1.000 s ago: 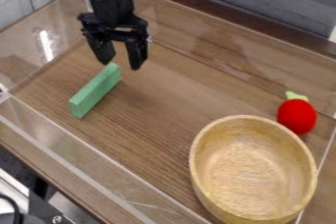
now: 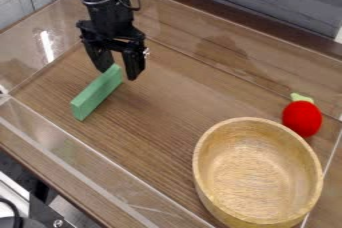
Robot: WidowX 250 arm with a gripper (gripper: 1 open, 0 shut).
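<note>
A black gripper (image 2: 115, 64) hangs in the upper left of the camera view, open, its fingers pointing down. It is just above and behind a green bar (image 2: 95, 94) that lies diagonally on the wooden table (image 2: 174, 122). Whether a fingertip touches the bar cannot be told.
A large tan bowl (image 2: 255, 171) fills the lower right. A red tomato-like object (image 2: 302, 120) with a pale green top lies at the right edge behind it. The middle and back of the table are clear; its left edge borders a darker area.
The gripper has shifted very slightly; the bar, bowl and red object are where they were.
</note>
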